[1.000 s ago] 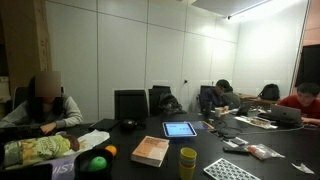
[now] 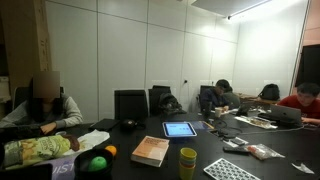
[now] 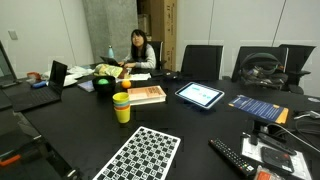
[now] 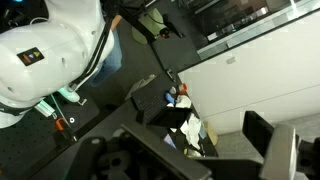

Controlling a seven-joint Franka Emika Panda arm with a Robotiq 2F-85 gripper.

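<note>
In the wrist view my gripper stands open, its dark fingers (image 4: pixel 160 155) spread with nothing visible between them. That camera looks out across the room, with a table holding small items far off, and neither exterior view shows the gripper clearly. A yellow cup stack (image 3: pixel 122 112) stands upright on the black table, left of the dotted white board (image 3: pixel 140 155). Behind it lies an orange-covered book (image 3: pixel 147 95). A lit tablet (image 3: pixel 199 94) rests to the book's right. The dark bowl (image 2: pixel 94 165) has a green thing inside, and an orange ball (image 2: pixel 111 150) sits beside it.
A black remote-like device (image 3: pixel 232 157) and clutter with cables (image 3: pixel 280 150) occupy the right side. At the far left are a bag (image 2: pixel 38 150) and a seated person (image 2: pixel 45 110). Bare tabletop (image 3: pixel 195 130) lies between the board and tablet.
The seated person at left has shifted posture slightly. The things on the table have not visibly moved.
</note>
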